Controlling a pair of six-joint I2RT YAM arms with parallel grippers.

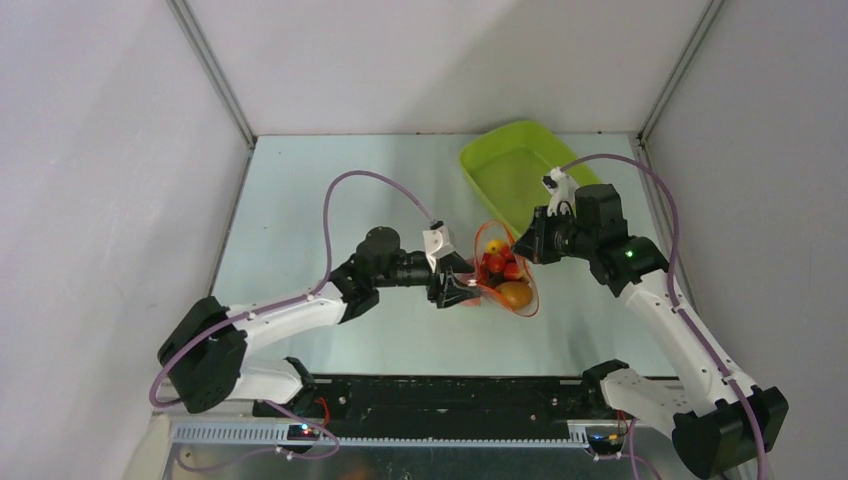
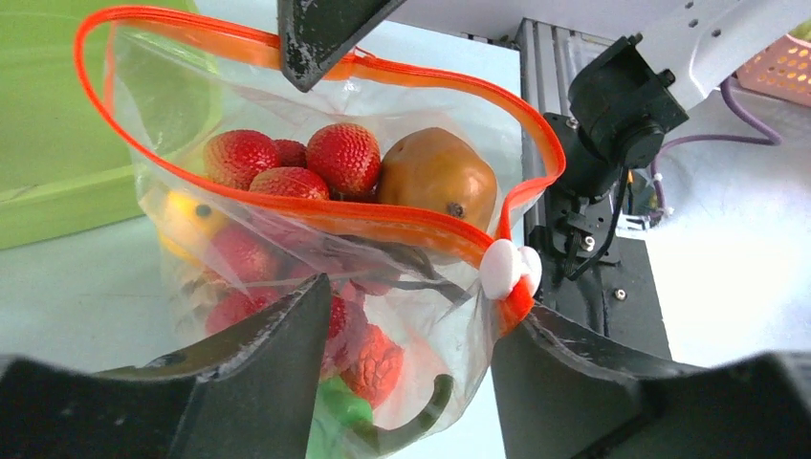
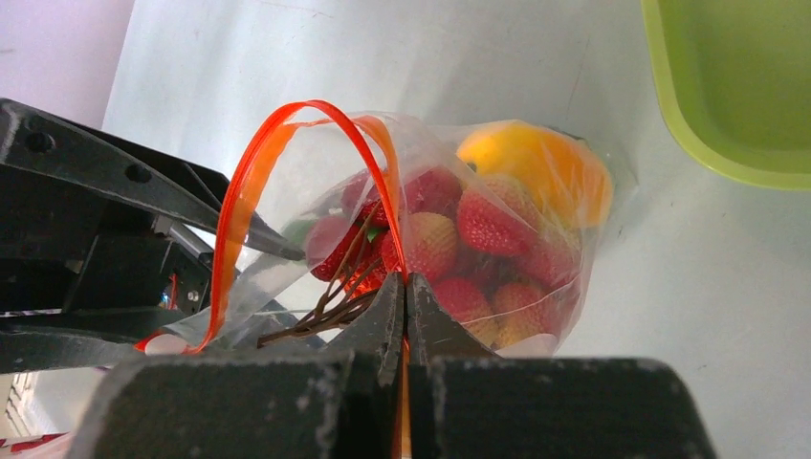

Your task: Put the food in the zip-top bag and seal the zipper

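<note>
The clear zip bag holds strawberries, a yellow pepper and a brown-orange fruit; its orange-zippered mouth gapes. My left gripper is part open at the bag's near corner, the white slider by the tip of one finger. My right gripper is shut on the orange zipper rim, which runs into its fingertips on the other side of the mouth.
An empty green bin sits at the back right, close behind the bag. The table is clear at the back left. White walls bound the sides and back.
</note>
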